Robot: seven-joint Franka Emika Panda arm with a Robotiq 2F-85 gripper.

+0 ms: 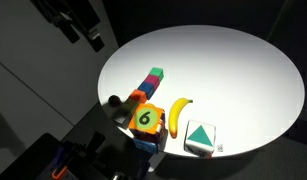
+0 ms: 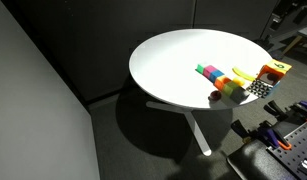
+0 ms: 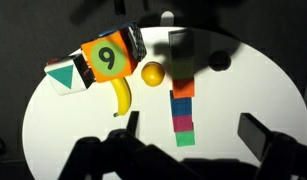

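Observation:
A row of coloured blocks runs from green through magenta and blue to orange, its outer end dim in shadow. A banana lies beside it, with an orange ball between. The number cube shows a digit on an orange face, and a white cube bears a green triangle. A dark round object rests across the row. Above the table, my gripper is open, its fingers wide apart either side of the row. In exterior view 1 the gripper hangs high at upper left, apart from everything.
The round white table is bare over its far and right parts. Most objects cluster near its front rim. A robot base with cables stands past the table edge at lower right in exterior view 2.

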